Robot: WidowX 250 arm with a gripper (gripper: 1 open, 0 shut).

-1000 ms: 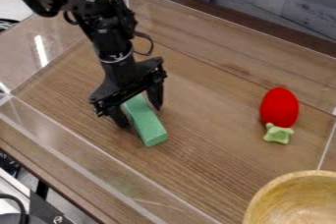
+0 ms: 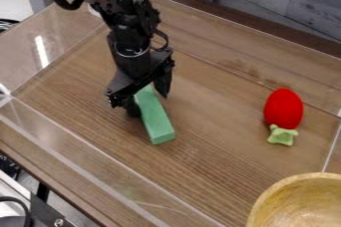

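My black gripper [image 2: 139, 84] reaches down from the upper left to the top end of a green elongated block [image 2: 155, 120], which lies on the wooden table. The gripper's fingers are dark and overlap that end of the block; whether they are closed on it I cannot tell.
A red object [image 2: 282, 108] with a small light green piece [image 2: 281, 135] beside it lies to the right. A tan bowl [image 2: 306, 209] sits at the lower right corner. The middle of the table right of the gripper is clear.
The gripper has shifted slightly and its fingers sit differently around the upper end of the green block. The red object and bowl have not moved.
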